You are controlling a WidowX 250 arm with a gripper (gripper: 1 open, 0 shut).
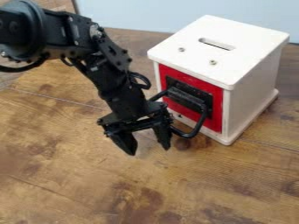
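Note:
My black gripper (146,140) points down over the wooden floor, left of a white box (254,87), its two fingers parted with nothing visible between them. The box has a slot and two screws on top and a red front panel (215,122) carrying a black fitting (187,94). A black bar or cable (194,131) loops out from that fitting toward my gripper; whether it touches the gripper is unclear.
The wooden floor (140,192) is clear in the foreground and to the right of the box. A pale wall runs along the back. My arm fills the upper left.

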